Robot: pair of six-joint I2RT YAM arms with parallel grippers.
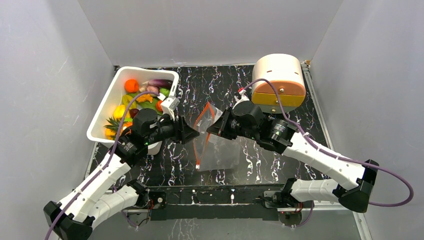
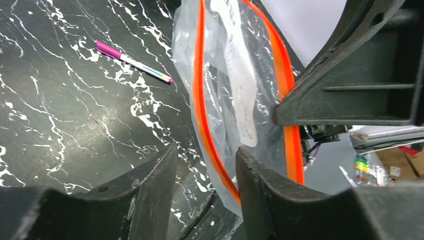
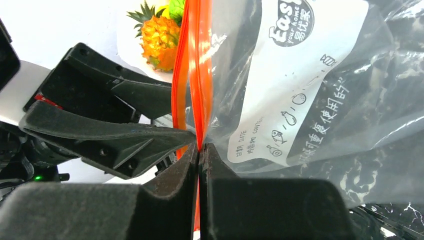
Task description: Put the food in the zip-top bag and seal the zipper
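Observation:
A clear zip top bag [image 1: 222, 152] with orange zipper strips hangs at the table's middle. My right gripper is shut on one orange-edged side of its mouth; a thin orange line shows between its fingers. In the left wrist view, the bag's mouth gapes between two orange strips [image 2: 199, 90]. My left gripper stands part open there, with the other strip running down between its fingers and behind one fingertip. Whether it touches the bag, I cannot tell. The food [image 1: 145, 100] lies in the white bin at the left. No food shows inside the bag.
The white bin [image 1: 95, 127] stands left, close behind my left arm. A pink and yellow bread box [image 1: 278, 75] is at the back right. On the dark marbled table lies a purple-capped marker [image 2: 132, 61]. The back middle is clear.

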